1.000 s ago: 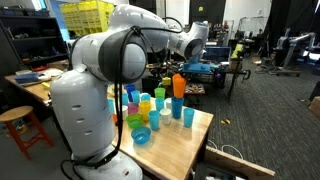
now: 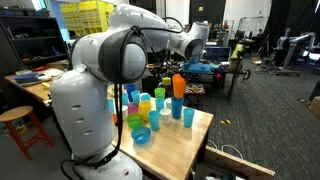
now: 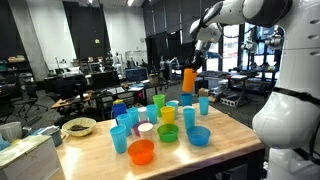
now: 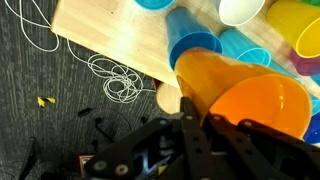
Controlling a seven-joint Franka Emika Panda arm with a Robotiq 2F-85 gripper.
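An orange cup (image 4: 215, 75) fills much of the wrist view, tilted, with its open mouth toward the camera. My gripper is shut on its rim. In exterior view 1 the orange cup (image 2: 179, 86) is above or partly inside a blue cup (image 2: 177, 107); from there I cannot tell which. Exterior view 2 has the orange cup (image 3: 189, 80) right over the blue cup (image 3: 187, 99). The blue cup (image 4: 188, 32) also shows just beyond the orange cup's far end in the wrist view. My fingertips are dark and partly hidden by the cup.
Several cups and bowls crowd the wooden table, among them a green bowl (image 3: 198, 135), an orange bowl (image 3: 141, 152) and a yellow cup (image 4: 296, 25). A light blue cup (image 2: 188, 117) stands close to the blue one. Bare tabletop (image 2: 180, 150) lies toward the front.
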